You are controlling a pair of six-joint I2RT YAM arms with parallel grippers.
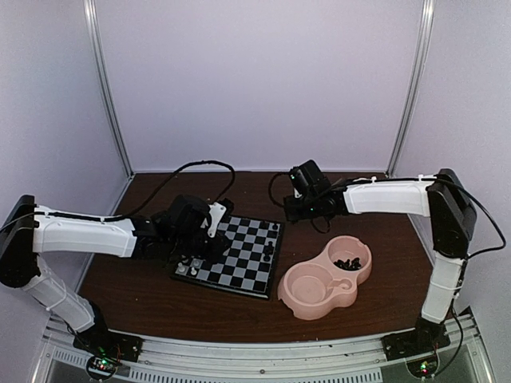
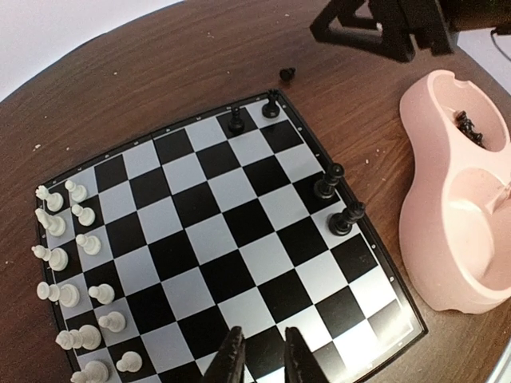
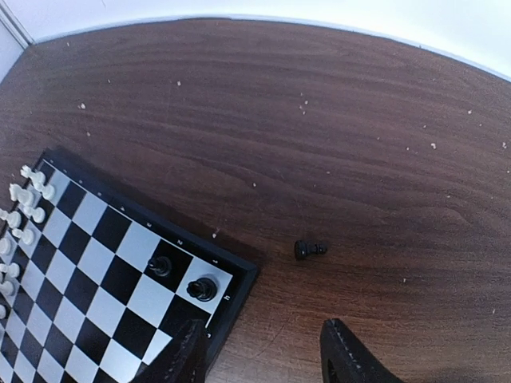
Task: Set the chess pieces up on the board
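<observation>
The chessboard [image 1: 239, 259] lies flat, partly under my left arm. White pieces [image 2: 69, 294] stand in two rows along its left side in the left wrist view. Along the opposite edge stand a few black pieces: two near the far corner [image 3: 201, 289] and two around mid-edge [image 2: 346, 218]. A loose black piece [image 3: 310, 249] lies on its side on the table, off the board corner. My right gripper is open and empty, with the loose piece ahead of it. Above the board, my left gripper is partly open with nothing between its fingers.
The pink two-bowl dish [image 1: 311, 289] stands right of the board, with several black pieces [image 1: 347, 264] in its far bowl and the near bowl empty. The table [image 3: 359, 159] behind and right of the loose piece is clear.
</observation>
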